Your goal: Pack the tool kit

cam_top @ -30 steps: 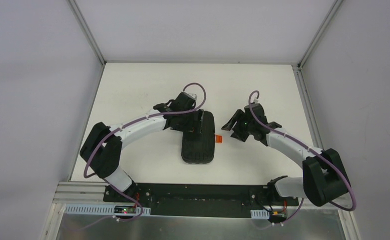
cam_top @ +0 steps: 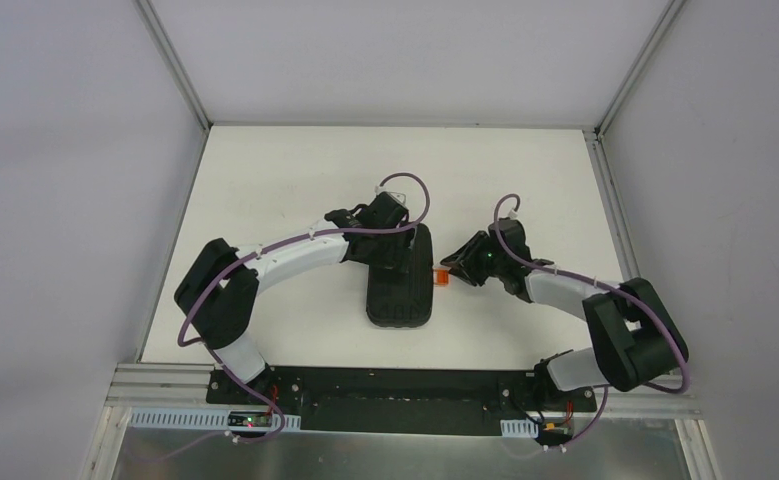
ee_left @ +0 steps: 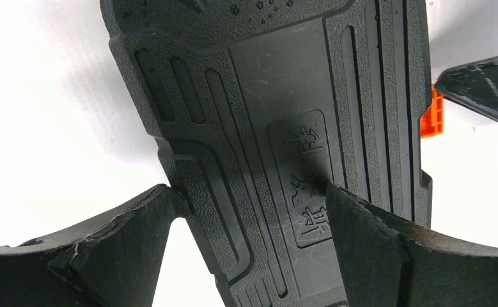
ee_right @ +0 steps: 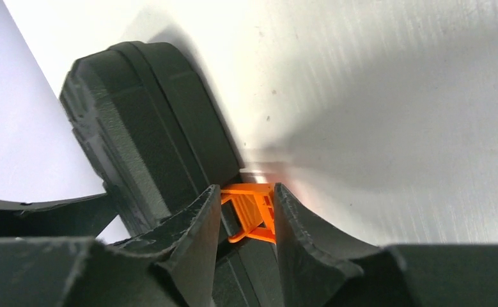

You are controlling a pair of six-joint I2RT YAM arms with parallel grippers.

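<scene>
A black tool case (cam_top: pixel 400 295) lies closed on the white table, its ribbed, embossed face filling the left wrist view (ee_left: pixel 278 153). My left gripper (cam_top: pixel 395 245) is over the case, fingers spread part way across that face. An orange latch-like plastic piece (cam_top: pixel 441 277) sits at the case's right side, also seen at the right edge of the left wrist view as an orange part (ee_left: pixel 431 114). My right gripper has its fingertips at this orange piece, one either side of it; whether they grip it cannot be told.
The white table (cam_top: pixel 275 170) is clear around the case, with walls on the left, back and right. The two arms are close together at the middle of the table.
My right gripper has moved toward the orange piece and its fingers have drawn closer. Over the last second the left gripper and case shifted slightly right.
</scene>
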